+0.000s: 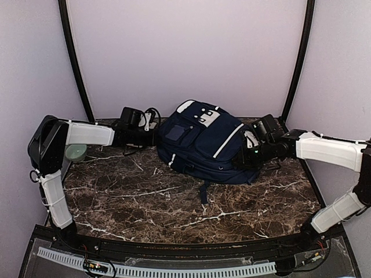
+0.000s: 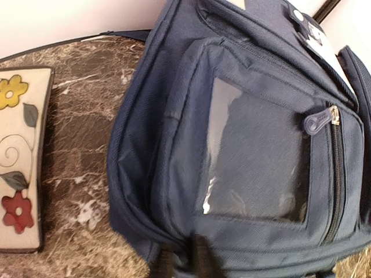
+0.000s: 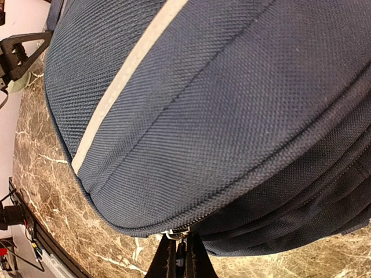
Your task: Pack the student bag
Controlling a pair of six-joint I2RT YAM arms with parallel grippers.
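A navy student bag (image 1: 203, 136) with white trim lies on its back across the rear middle of the table. At its left end, my left gripper is shut on the bag's edge, below a pocket with a clear window (image 2: 261, 156); its fingertips are blurred. Over the bag's right end is my right gripper, shut on a small metallic zipper pull (image 3: 177, 233) at the rim of the front panel. The fingers hide most of that pull. The bag's inside is not visible.
A cream tray with painted flowers (image 2: 20, 156) lies left of the bag. Farther left, a pale green bowl (image 1: 75, 152) stands by the wall. A dark strap (image 1: 204, 193) hangs off the bag's front. The front of the marble table (image 1: 145, 214) is clear.
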